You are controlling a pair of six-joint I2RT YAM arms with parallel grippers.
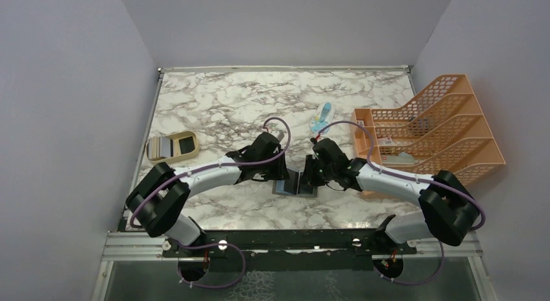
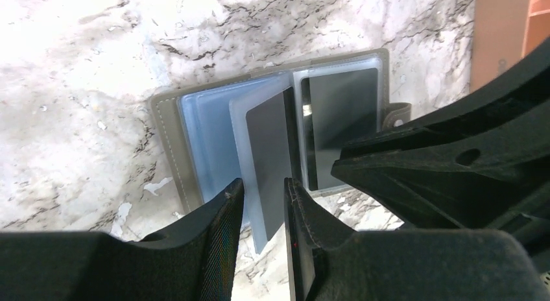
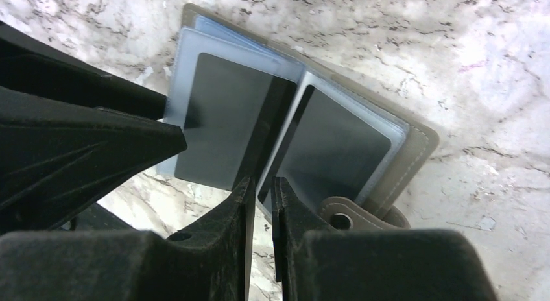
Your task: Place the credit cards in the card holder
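Note:
Open on the marble table lies the card holder, with a grey stitched cover. One leaf stands partly lifted between a blue pocket and the flat right-hand sleeve. Dark panels with a blacker stripe, apparently cards, fill both leaf and sleeve. My left gripper is open, its fingers at the lifted leaf's free edge; contact is unclear. Fingers slightly apart, my right gripper is over the holder's lower edge, nothing visibly held. Several more cards lie in the basket at the left.
The shallow tan basket sits at the table's left edge. An orange slotted rack takes up the right side. Behind the grippers lies a blue-and-white item. The table's back and front left are clear.

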